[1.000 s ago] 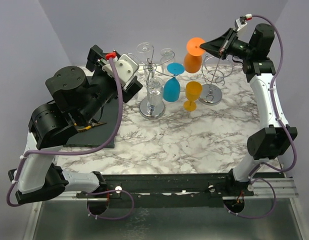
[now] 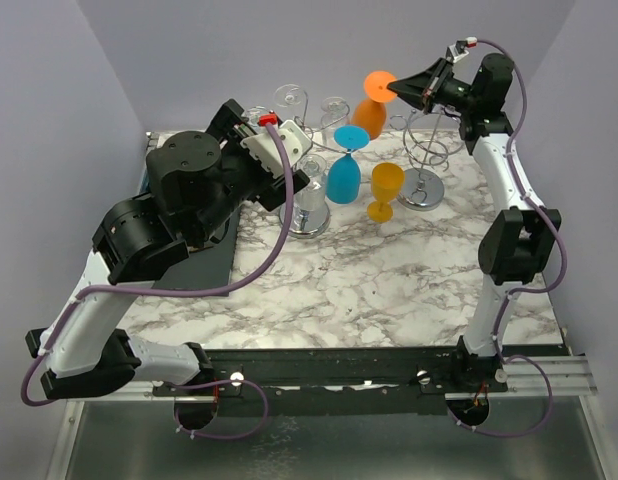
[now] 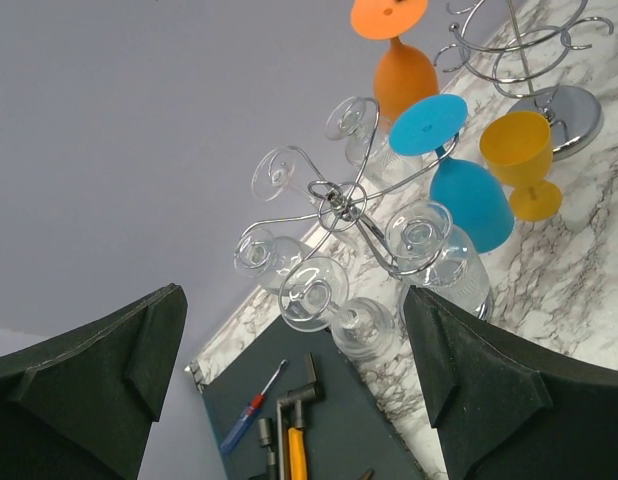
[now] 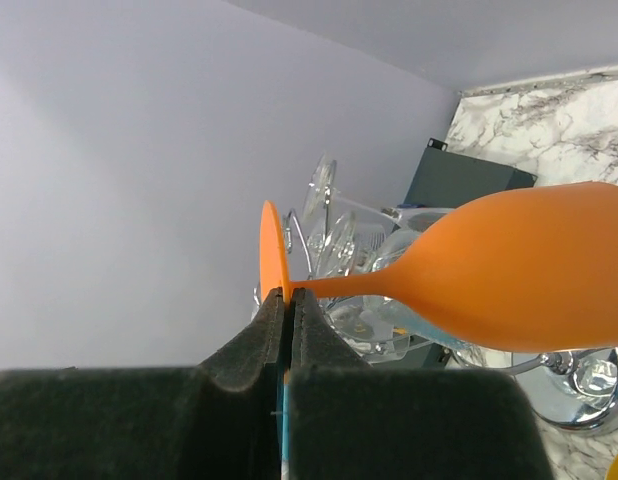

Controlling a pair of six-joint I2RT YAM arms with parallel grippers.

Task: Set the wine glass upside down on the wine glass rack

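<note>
The orange wine glass (image 2: 370, 117) is upside down, foot up and bowl down, at the back of the chrome wine glass rack (image 3: 341, 205). My right gripper is shut on it by the foot and stem. Whether the glass touches a rack hook cannot be told. Beside it the blue wine glass (image 3: 473, 200) hangs upside down on a rack arm. Clear glasses (image 3: 446, 262) hang from other hooks. My left gripper (image 2: 301, 165) stands open by the rack's left side, nothing between its fingers; its arm covers part of the rack from above.
A yellow goblet (image 2: 387, 184) stands upright on the marble table (image 2: 339, 270). To its right is a second chrome stand (image 2: 422, 188), with no glasses seen on it. A dark tool mat (image 3: 334, 420) lies on the left. The front table is clear.
My right gripper has moved left, carrying the orange glass slightly left toward the rack's back arm. The left gripper has moved right, closer to the rack and over its left part.
</note>
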